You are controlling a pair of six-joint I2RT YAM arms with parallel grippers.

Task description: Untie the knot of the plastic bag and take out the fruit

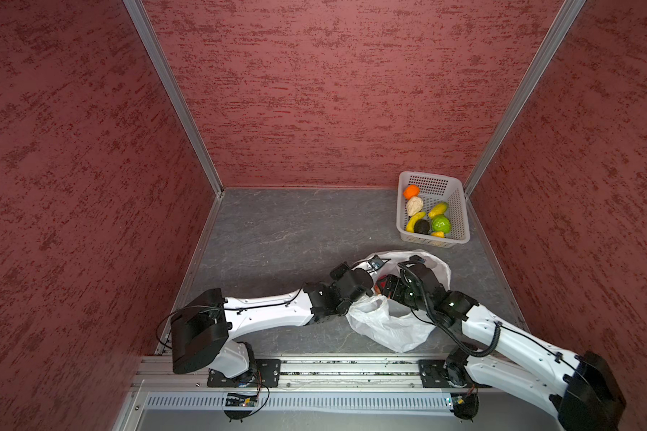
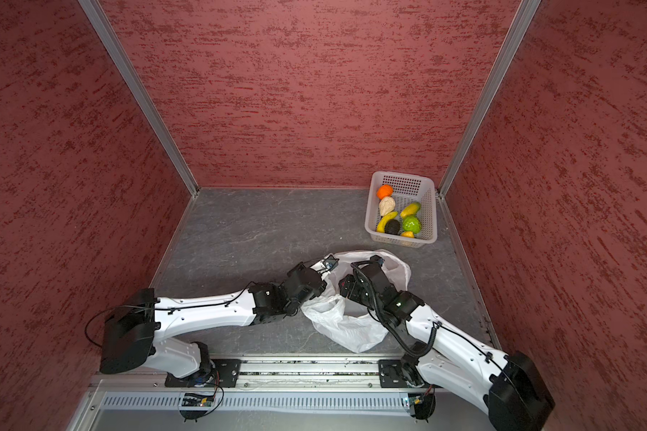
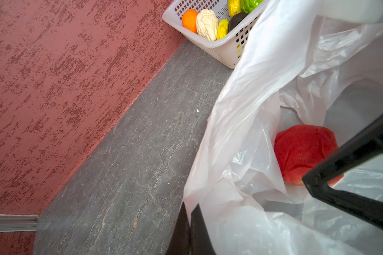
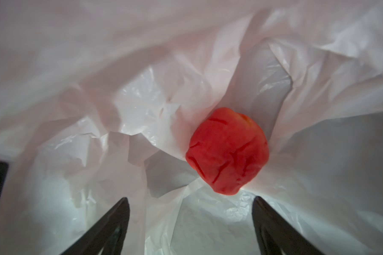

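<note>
A red, wrinkled fruit (image 4: pixel 228 151) lies inside the white plastic bag (image 3: pixel 238 140), whose mouth is spread wide. Over it, inside the bag, my right gripper stands open; the fruit is beyond its fingertips with a gap between, not held. In the left wrist view one dark right finger (image 3: pixel 349 195) crosses in front of the red fruit. My left gripper is shut on the bag's rim at the left side, keeping that edge raised. From above, both arms partly cover the bag, and little of the fruit shows.
A white perforated basket (image 1: pixel 455 240) stands behind the bag to the right, holding several fruits, among them an orange (image 1: pixel 411 191) and a green one (image 1: pixel 440 224). Grey tabletop (image 1: pixel 287 237) lies clear to the left and behind the bag.
</note>
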